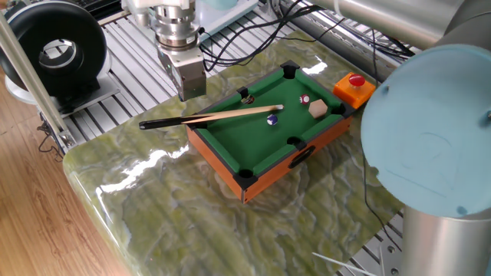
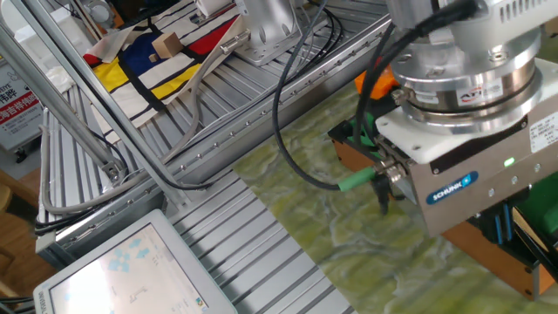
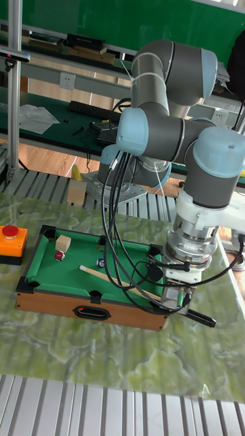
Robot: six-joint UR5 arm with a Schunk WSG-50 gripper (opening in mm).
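A miniature pool table (image 1: 242,149) with green felt and orange-brown sides stands on the marbled tabletop. Across its near-left rail lies a cue (image 1: 230,114), its black handle jutting past the edge and its pale tip over the felt. On the felt are a blue-and-white ball (image 1: 272,120), a red-and-white ball (image 1: 304,99) and a small wooden block (image 1: 317,109). My gripper (image 1: 184,93) hangs above the cue's handle side, apart from the cue in exterior view 1. Its metal body (image 2: 479,170) fills the right of exterior view 2; the fingers are too hidden to read.
An orange box with a red button (image 1: 354,89) sits beside the pool table's far end. Loose black cables (image 3: 116,218) hang from the arm in front of the pool table. Marbled tabletop (image 1: 176,222) lies clear in front. A tablet-like screen (image 2: 131,275) stands at lower left.
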